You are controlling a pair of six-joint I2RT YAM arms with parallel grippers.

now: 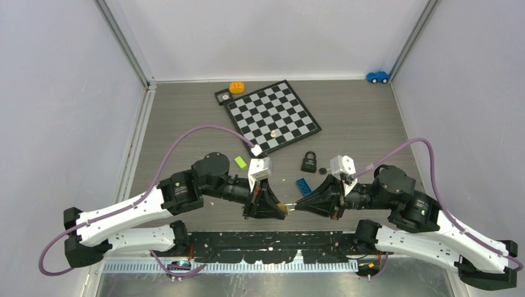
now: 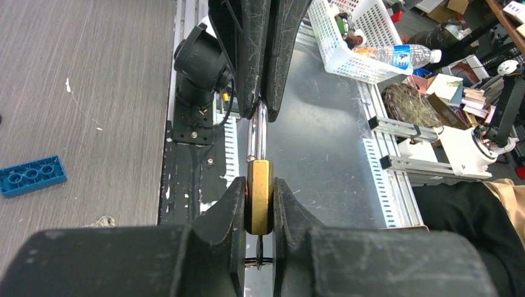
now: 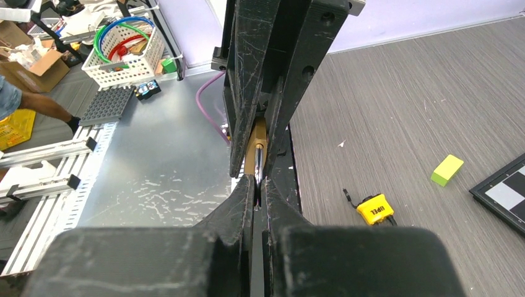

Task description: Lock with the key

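Note:
My two grippers meet tip to tip low in the top view. The left gripper (image 1: 280, 211) is shut on the padlock's yellow-brown body (image 2: 260, 195), which has a metal ring at its end. My right gripper (image 1: 297, 206) is shut on the padlock's silver shackle (image 3: 259, 164), pointing at the left fingers. Another padlock, a black one (image 1: 309, 163), lies upright in the picture on the floor, above the right gripper, apart from both.
A chessboard (image 1: 288, 127) lies at the back, with a yellow-green block (image 1: 241, 162) left of it and a blue brick (image 1: 303, 187) near the right gripper. A blue toy car (image 1: 377, 77) sits at the far right corner.

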